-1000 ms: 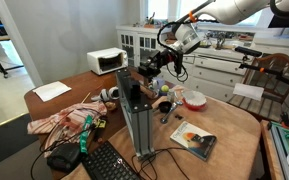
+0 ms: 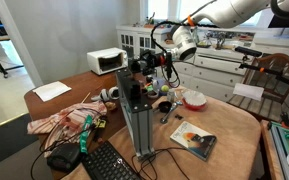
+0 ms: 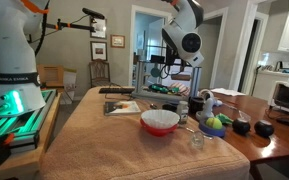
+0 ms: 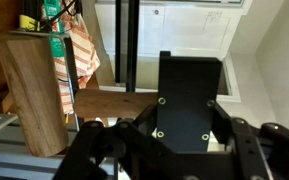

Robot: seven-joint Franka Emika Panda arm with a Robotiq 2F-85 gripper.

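Observation:
My gripper [image 3: 169,70] is raised above the far part of the table in exterior view 2. In the wrist view a brown wooden piece [image 4: 114,105] runs into the black gripper parts, which look shut on it. How its end sits between the fingers is hidden. A wider wooden piece [image 4: 34,95] stands to its left; whether the two are joined is unclear. Exterior view 1 has the dark gripper [image 2: 162,62] behind the top of a grey upright [image 2: 139,125], too small there for its hold to show.
A red and white bowl [image 3: 159,122] and a small dish holding a yellow-green ball are on the table. A magazine [image 2: 193,139], a keyboard [image 2: 108,163] and pinkish cloth [image 2: 69,121] lie around the upright. The table's near side [image 3: 84,140] is clear in exterior view 2.
The arm has shifted slightly to the left in exterior view 1, and its dark wrist has turned and risen. The objects on the table look unmoved.

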